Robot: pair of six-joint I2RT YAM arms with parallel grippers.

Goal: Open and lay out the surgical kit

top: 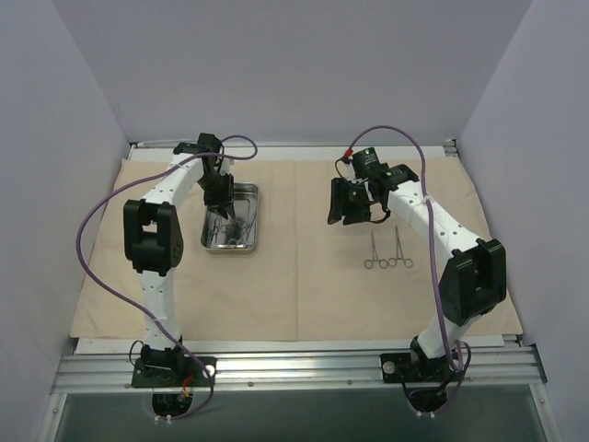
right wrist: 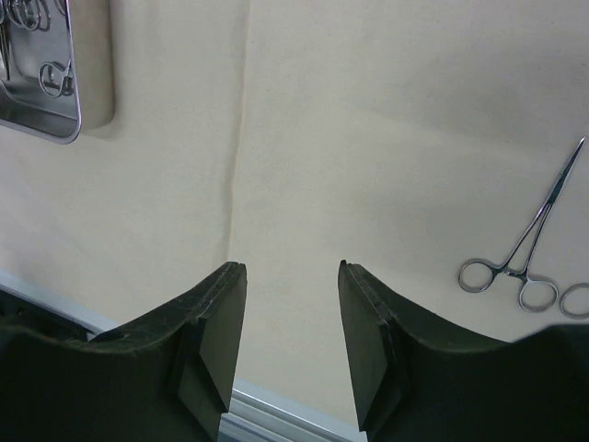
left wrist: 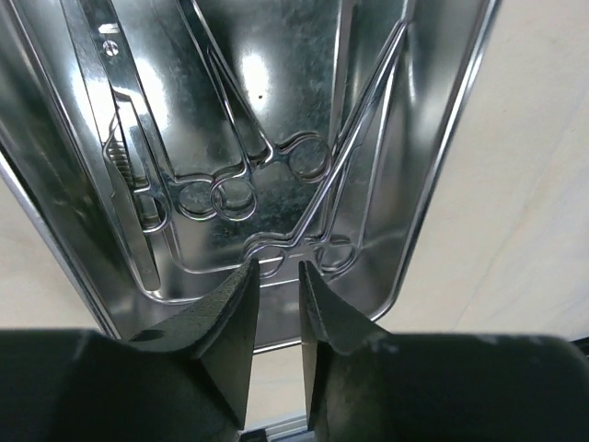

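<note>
The metal tray (top: 206, 241) stands on the cloth's left half with several instruments inside. In the left wrist view, ring-handled instruments fill its middle, one pair of finger rings (left wrist: 233, 195) near the centre and a crossed long instrument (left wrist: 322, 189) at the right; flat, tweezer-like metal (left wrist: 129, 212) lies along the left wall. My left gripper hovers over the tray, fingers part open, nothing visibly held; a ring handle shows beyond its tips. Two clamps (top: 375, 253) (top: 398, 250) lie side by side on the right half. Left of them, above bare cloth, my right gripper is open and empty.
The beige cloth (top: 248, 295) has a fold line down its middle and is bare in front of the tray. A metal rail (top: 294, 362) runs along the front edge. Grey walls (top: 41, 184) close in both sides.
</note>
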